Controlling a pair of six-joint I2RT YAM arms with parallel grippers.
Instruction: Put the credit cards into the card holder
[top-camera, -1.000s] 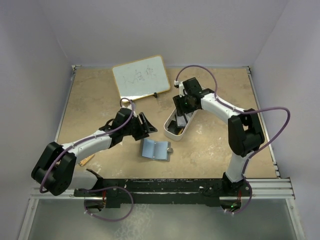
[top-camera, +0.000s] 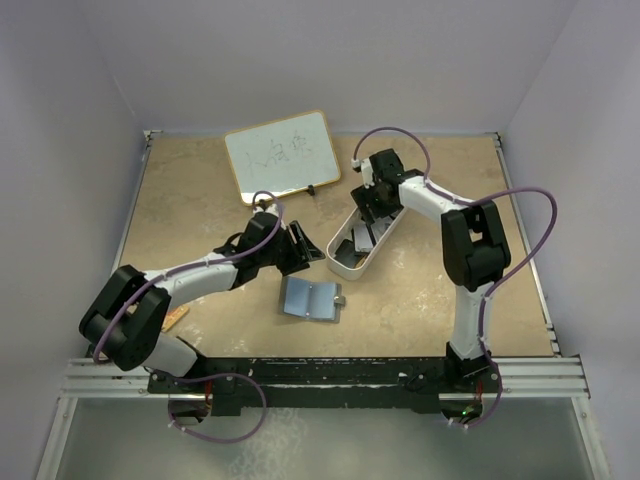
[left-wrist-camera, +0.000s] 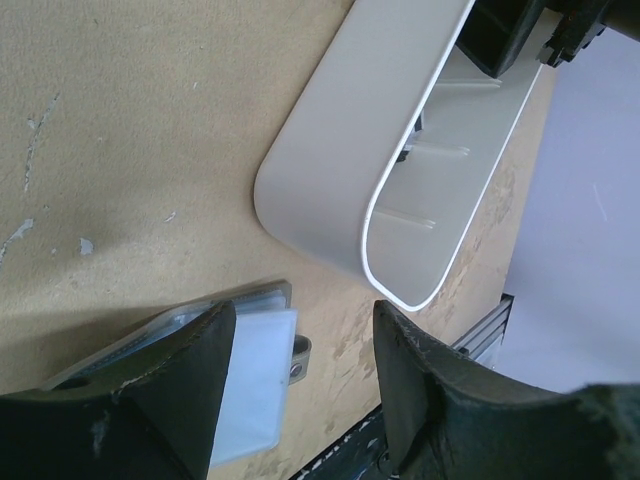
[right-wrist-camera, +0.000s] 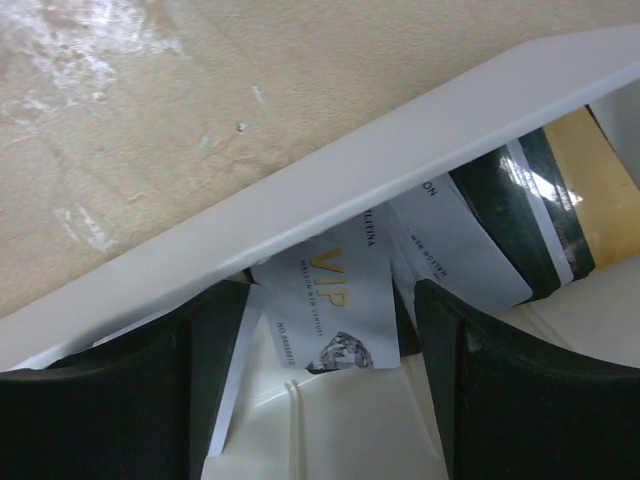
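Observation:
The white tray (top-camera: 343, 262) holds several cards, among them a silver VIP card (right-wrist-camera: 325, 295), grey cards (right-wrist-camera: 450, 255) and a black-and-gold card (right-wrist-camera: 590, 185). My right gripper is open down in the tray over the VIP card; a card edge shows by its left finger, not clearly held. My left gripper is part open beside the tray's near end, above the blue-and-clear card holder (top-camera: 310, 298), with nothing seen between its fingers.
A whiteboard (top-camera: 280, 153) lies at the back. A small orange object (top-camera: 174, 318) is at the left front. The table's front right and left middle are clear.
My right gripper has moved toward the back right along the tray. My left arm has risen slightly toward the right and back, nearer the tray.

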